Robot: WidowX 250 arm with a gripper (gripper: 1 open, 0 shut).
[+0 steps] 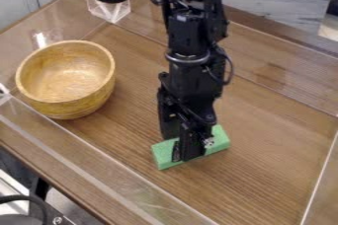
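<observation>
My black gripper (187, 136) hangs over a small green object (209, 142) on the wooden table, its lower parts reaching down in front of that object's middle. The gripper is open, as far as the dark shapes show. Whether the fingers touch the green object I cannot tell.
A yellow bowl (66, 71) stands at the left. A clear container (111, 2) is at the upper left. The table (271, 160) is bare on the right, and a pale edge runs along its back.
</observation>
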